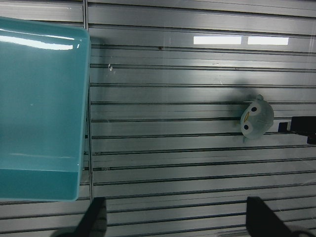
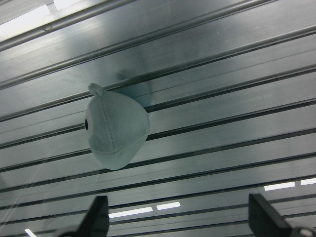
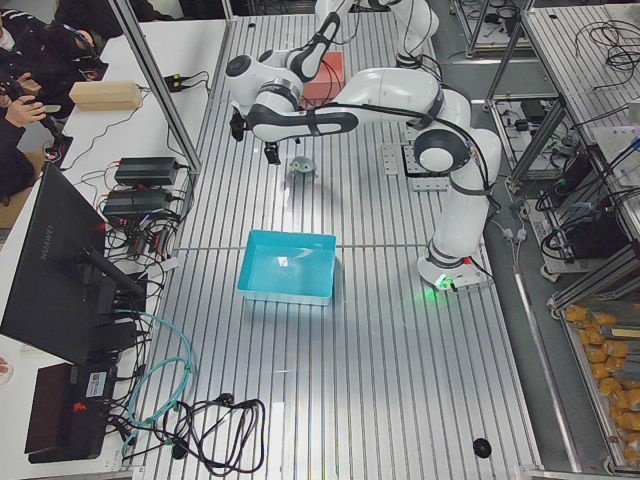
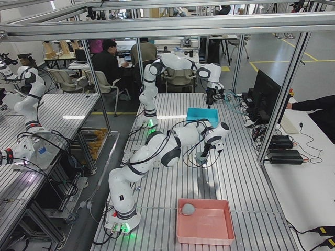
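Observation:
A pale mint plush toy with eyes and a small yellow beak lies on the slatted table; the right wrist view shows it large (image 2: 116, 131), below that gripper. My left gripper hangs over the table near the blue tray, its fingertips wide apart with nothing between them. My right gripper is above the toy, open and empty, fingertips at the frame's bottom corners. The blue tray (image 1: 81, 113) is at the left of the left wrist view.
A pink tray (image 4: 205, 236) holding a grey round object (image 4: 188, 209) sits at the near end in the right camera view. A monitor (image 3: 50, 265), power boxes and cables line the table's side. Much slatted table is clear.

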